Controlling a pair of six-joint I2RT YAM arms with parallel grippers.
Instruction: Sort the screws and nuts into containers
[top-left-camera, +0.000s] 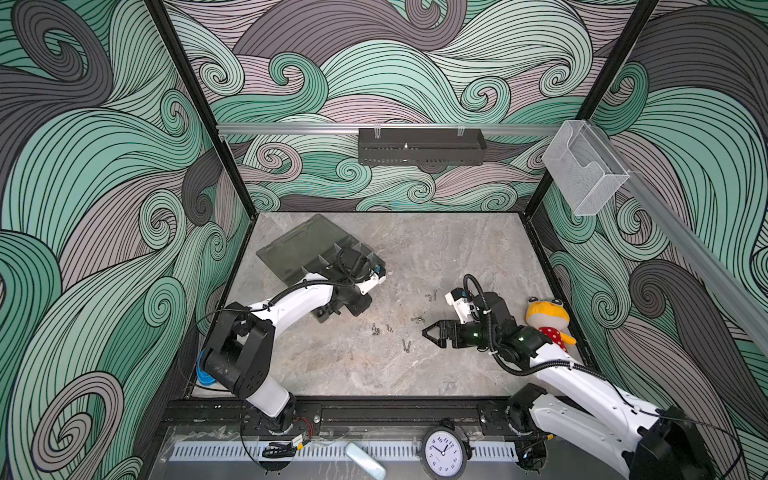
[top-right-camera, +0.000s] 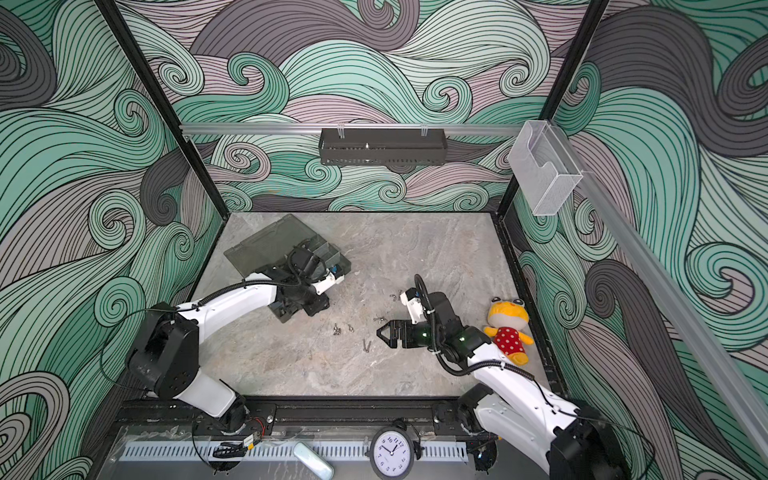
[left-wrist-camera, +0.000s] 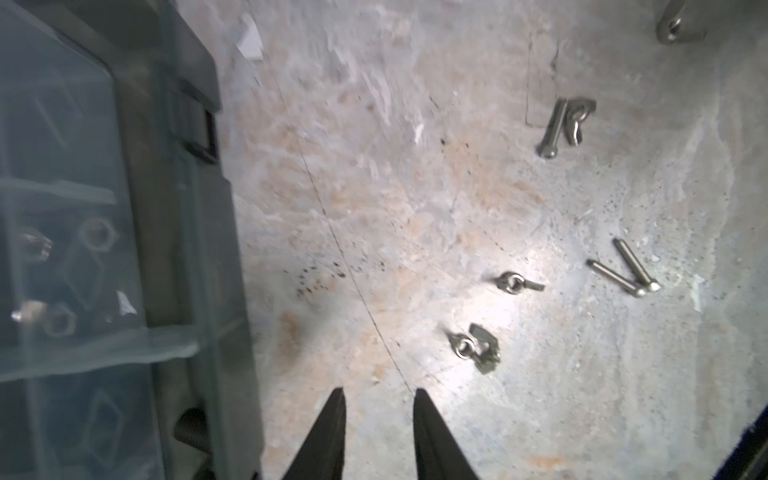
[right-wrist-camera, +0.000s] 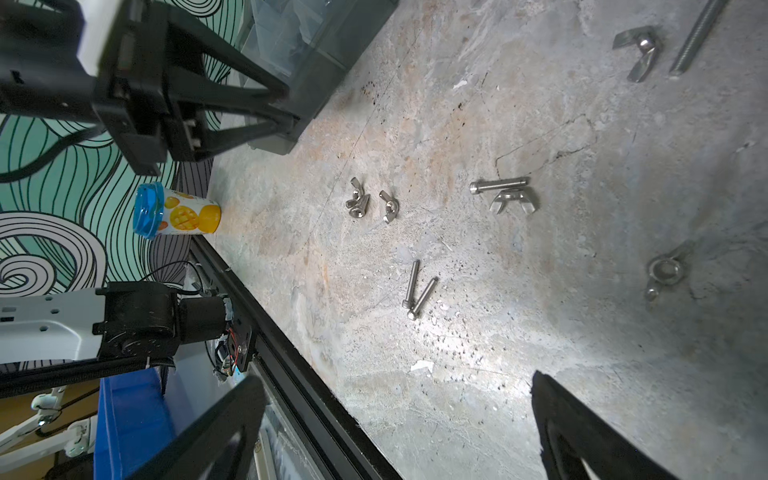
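A grey organizer box (top-left-camera: 302, 242) with an open lid lies at the back left, partly covered by my left arm. My left gripper is part open, its fingers empty, above the table beside the box's edge. Near those fingers are a pair of wing nuts (left-wrist-camera: 476, 348) touching each other and a lone wing nut (left-wrist-camera: 516, 282). Two screws (right-wrist-camera: 416, 292) lie in a V. Another screw (right-wrist-camera: 500, 185) touches a wing nut (right-wrist-camera: 513, 201). Further wing nuts (right-wrist-camera: 665, 270) and a long threaded screw (right-wrist-camera: 697, 36) show toward the right. My right gripper hangs wide open and empty over the table.
A plush toy (top-right-camera: 508, 328) sits at the right edge, near my right arm. A jar with a blue lid (right-wrist-camera: 149, 209) stands at the left edge. The table's back right (top-left-camera: 472, 248) is clear.
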